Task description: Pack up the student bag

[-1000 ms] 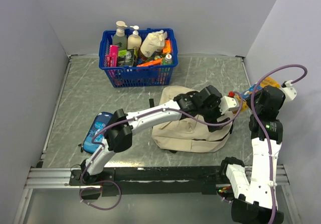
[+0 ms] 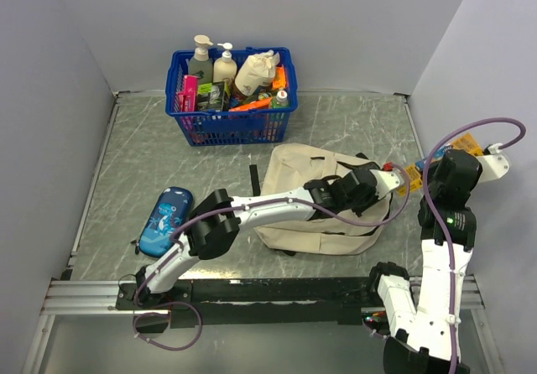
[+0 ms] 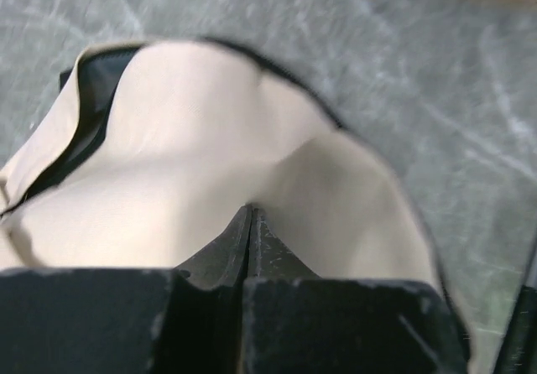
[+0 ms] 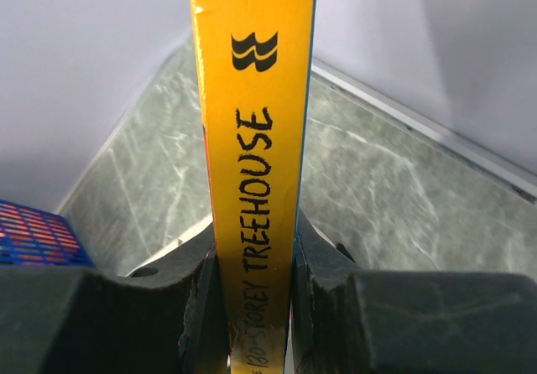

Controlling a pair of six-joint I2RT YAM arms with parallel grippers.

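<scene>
A beige bag [image 2: 285, 173] lies open on the floor in the middle of the top view. My left gripper is shut just over its fabric, with nothing visible between the fingers. My right gripper, at the right side, is shut on a yellow book [image 4: 250, 139], seen spine-on and reading "130-STOREY TREEHOUSE". In the top view the book [image 2: 466, 144] is partly hidden by the right arm, above the floor beside the bag. A blue pencil case [image 2: 164, 223] lies at the front left.
A blue basket [image 2: 231, 127] packed with bottles, boxes and a cloth pouch stands at the back. The floor left of the bag is clear apart from the pencil case. Walls bound the left, back and right.
My left gripper has moved slightly down, over the bag. The right gripper, with the book, has shifted slightly to the right.
</scene>
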